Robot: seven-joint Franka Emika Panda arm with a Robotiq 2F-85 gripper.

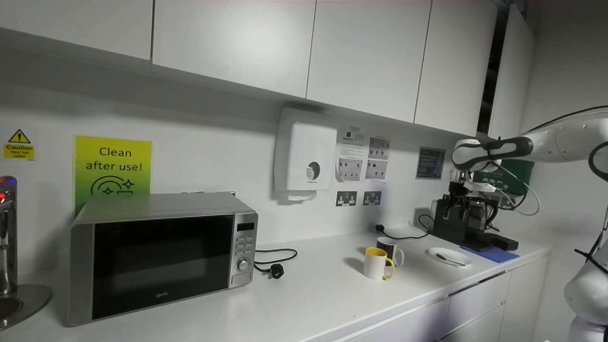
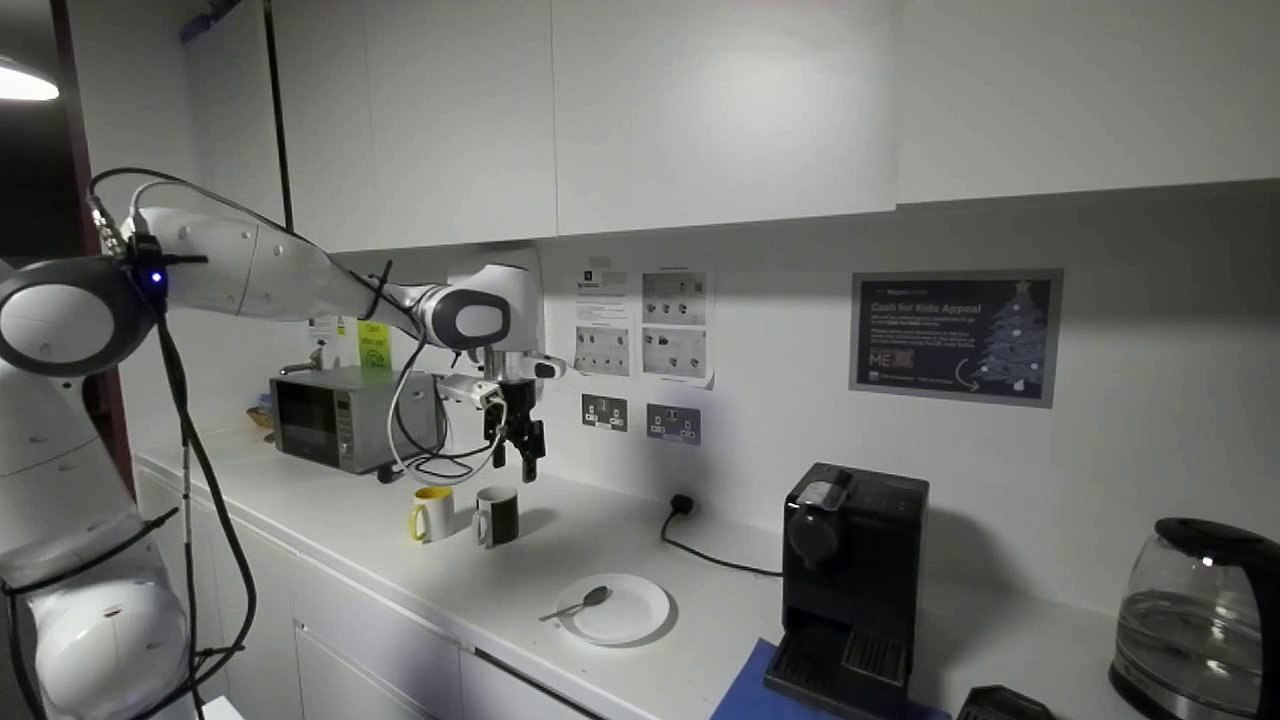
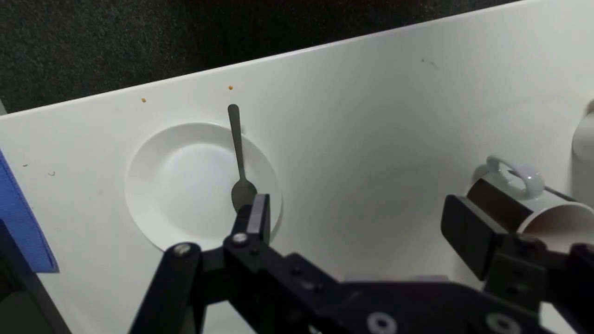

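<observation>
My gripper (image 2: 516,463) hangs well above the counter, fingers pointing down. In the wrist view the gripper stands open, its fingers wide apart with nothing held between them. Below and to the left in that view lies a white plate (image 3: 184,183). A dark spoon (image 3: 237,144) rests on the plate, its handle crossing the rim and its bowl end partly hidden by a finger. A black-and-white mug (image 3: 495,203) shows by the other finger. Beside it stands a white mug with yellow inside and handle (image 1: 375,264).
A black coffee machine (image 2: 852,576) stands on a blue mat (image 2: 744,684), with a glass kettle (image 2: 1182,624) to its right. The microwave (image 1: 162,256) sits farther along the counter, under wall cabinets (image 1: 365,51). Bare counter separates plate and mugs.
</observation>
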